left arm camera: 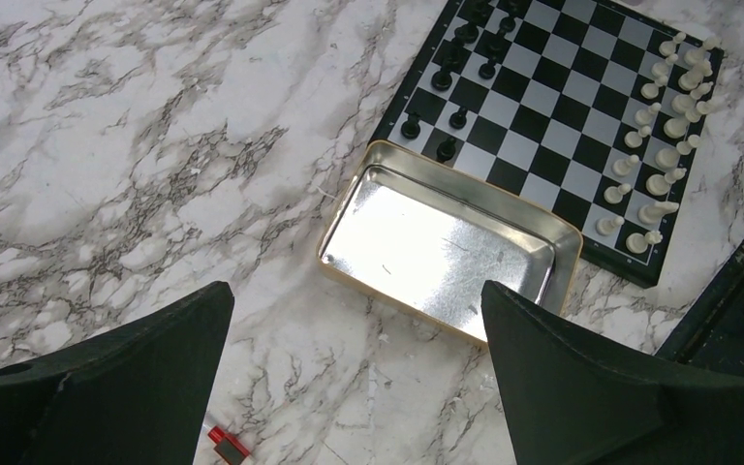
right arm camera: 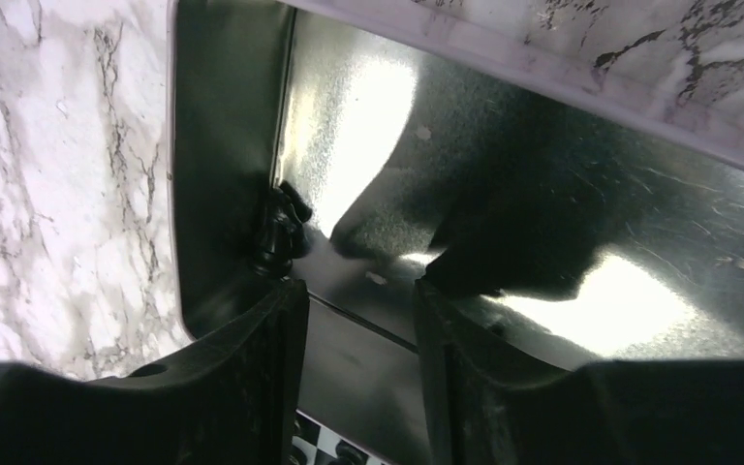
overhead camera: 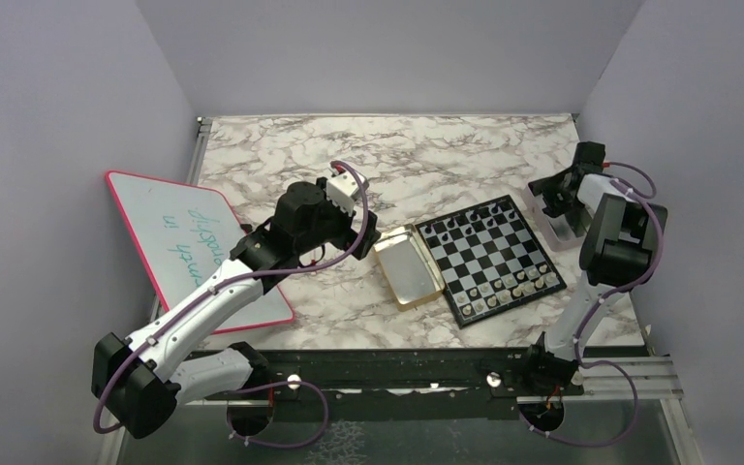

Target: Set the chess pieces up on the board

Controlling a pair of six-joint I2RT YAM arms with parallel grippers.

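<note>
Chessboard lies right of centre in the top view. White pieces stand in two rows along one side; black pieces stand at the opposite side. In the right wrist view a black piece lies on its side in the corner of a metal-bottomed box. Over that box, my right gripper has its fingers apart with a gap between them, the piece just beyond the left fingertip. My left gripper is wide open, nothing in it, above the table near an empty tray.
The empty gold-rimmed tray touches the board's left edge. A whiteboard with writing leans at the left. A small red-and-black object lies below the left gripper. Bare marble table stretches behind the board.
</note>
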